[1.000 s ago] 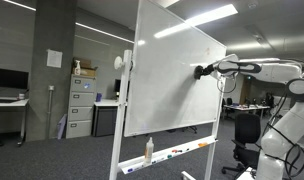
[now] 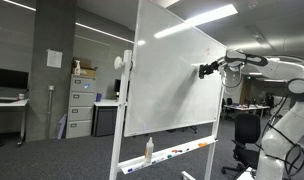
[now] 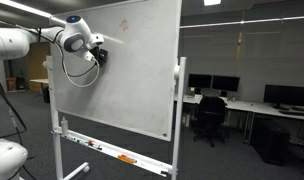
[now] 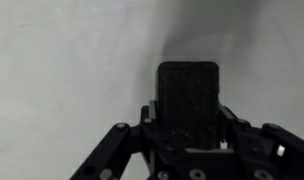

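A dark block that looks like an eraser (image 4: 188, 90) fills the middle of the wrist view, with my gripper shut on it. Beyond it is the pale surface of the whiteboard (image 2: 162, 75). In exterior view 1 the gripper (image 2: 214, 68) is at the board's upper right part, the block at or very close to the surface; contact cannot be made out for certain. From exterior view 2 the board (image 3: 127, 85) shows a small reddish mark (image 3: 123, 23) near its top, to the right of the gripper (image 3: 97, 46).
Along the board's foot runs a tray (image 3: 92, 143) with several markers and a spray bottle (image 2: 149, 150). White posts (image 2: 122, 110) frame the board. Office chairs (image 3: 211, 118) and desks stand farther off. The board around the gripper is clear.
In exterior view 1 my gripper and the dark block have shifted slightly right and a little up along the board. The block has stayed in the gripper.
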